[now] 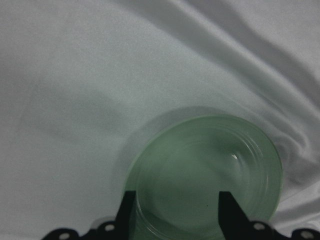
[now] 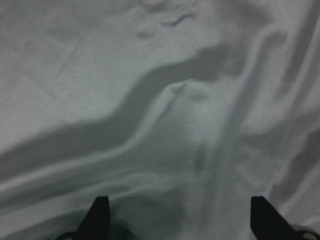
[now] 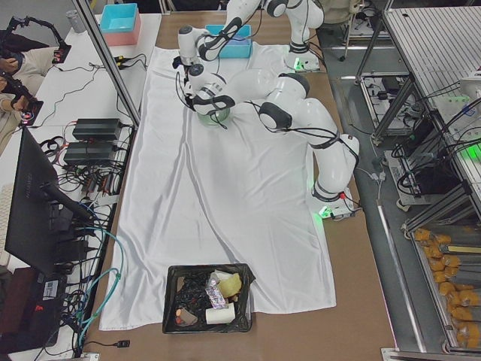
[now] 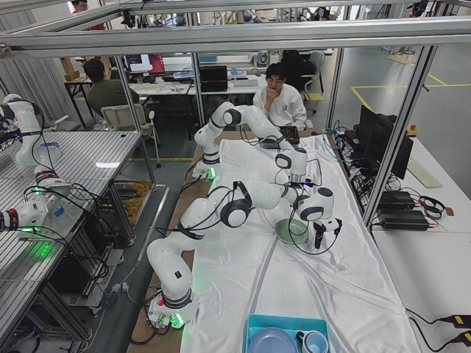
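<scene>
A green round bowl (image 4: pixel 287 231) rests on the white cloth, partly hidden under the arms in the camera left view (image 3: pixel 215 119). In the left wrist view its green interior (image 1: pixel 200 170) fills the lower middle, with my left gripper open above it, fingertips wide apart over the bowl. In the right wrist view my right gripper is open over wrinkled cloth, nothing between its fingers.
A blue tray (image 4: pixel 252 325) with a plate and mug sits at one end of the table; a black bin (image 3: pixel 171 301) with mixed items is at the other. The cloth between is largely clear. A metal frame pole runs along the side.
</scene>
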